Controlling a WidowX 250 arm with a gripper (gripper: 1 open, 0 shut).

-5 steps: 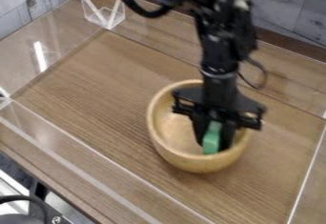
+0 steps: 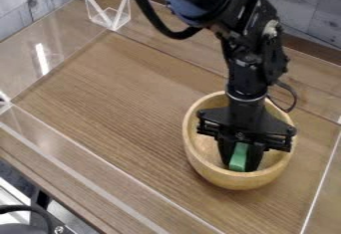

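My black gripper is lowered into a pale yellow, round bowl on the right side of the wooden table. It is shut on a green object inside the bowl, whose shape is mostly hidden by the fingers.
The wooden table is bare to the left and in front of the bowl. A clear plastic stand stands at the back left. Grey board walls run behind the table, and a dark cable lies at the lower left.
Since a second ago the gripper and bowl have shifted slightly toward the front right, with the green object still at the fingers. Over the last second my gripper and the bowl have moved a little to the right.
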